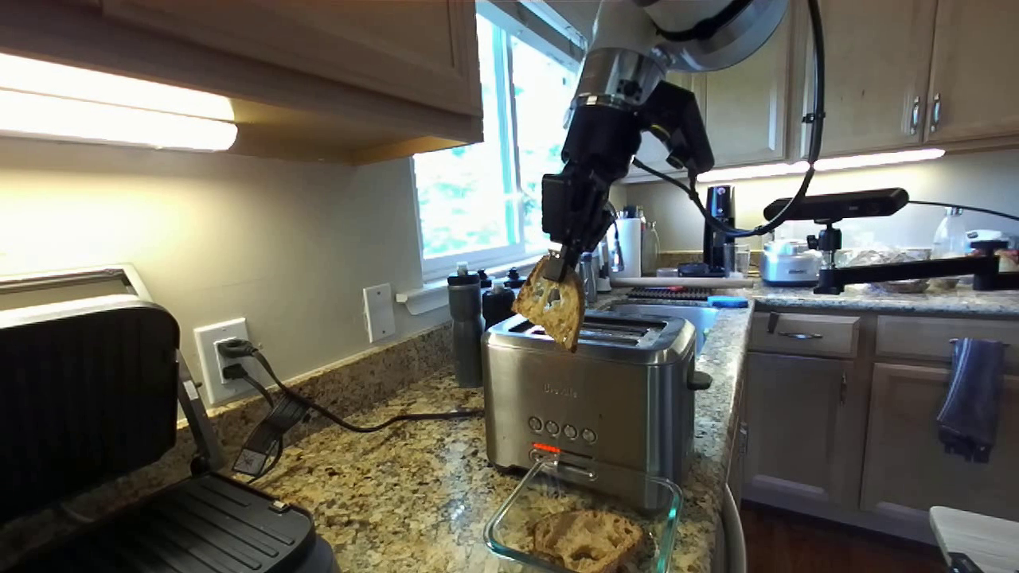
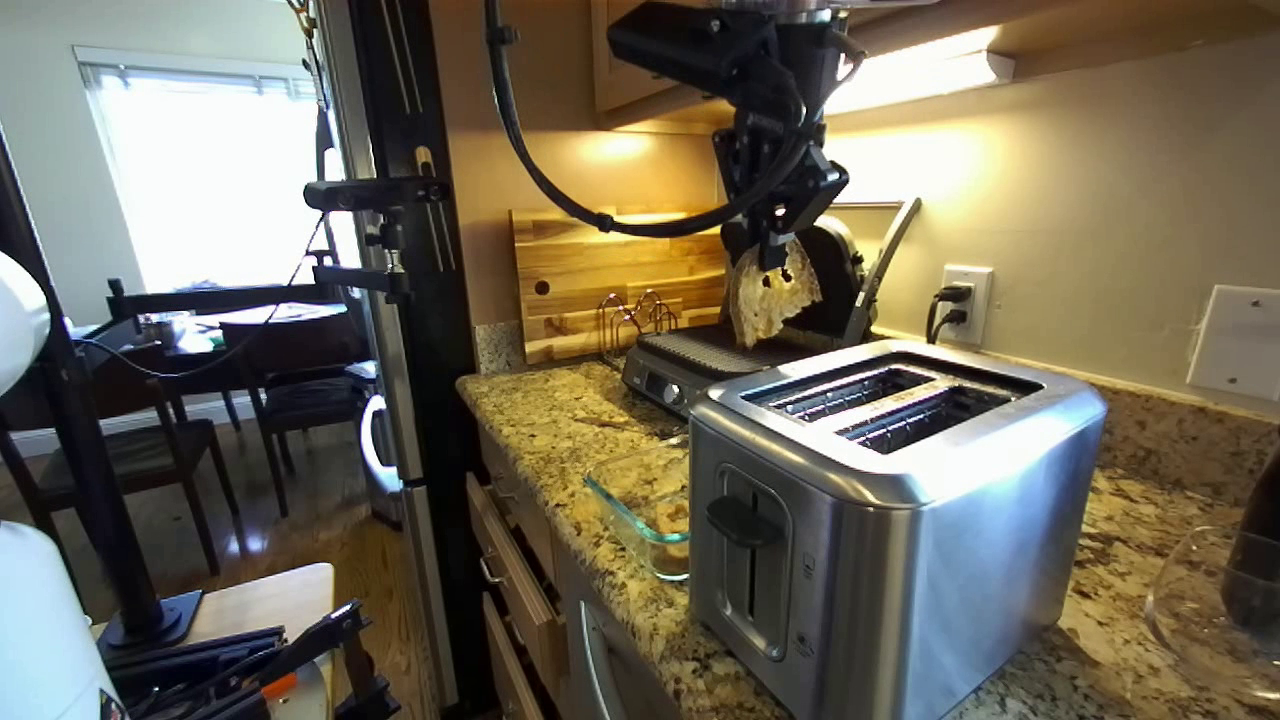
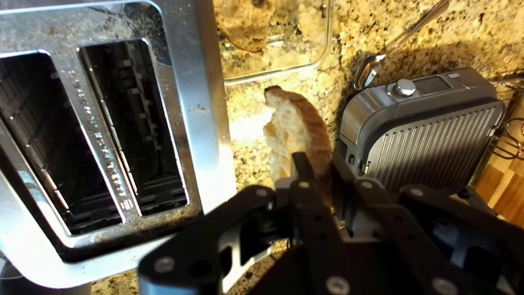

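Note:
My gripper is shut on a slice of bread (image 3: 299,118), which hangs from the fingertips. In exterior view 1 the held bread (image 1: 554,310) appears in front of the toaster's top edge. The wrist view places it off the toaster's side, apart from the slots. The steel toaster (image 2: 900,516) stands on the counter, and both of its long slots look empty from above. Close by it, a glass dish (image 1: 497,525) has another slice (image 1: 587,539) lying inside.
An opened grill press (image 3: 432,142) stands on the counter beyond the dish. Behind the toaster are dark bottles (image 1: 465,325) along the wall. A black power cord (image 1: 382,420) crosses the counter from the outlet. A metal utensil lies on the granite (image 1: 392,487) between grill and dish.

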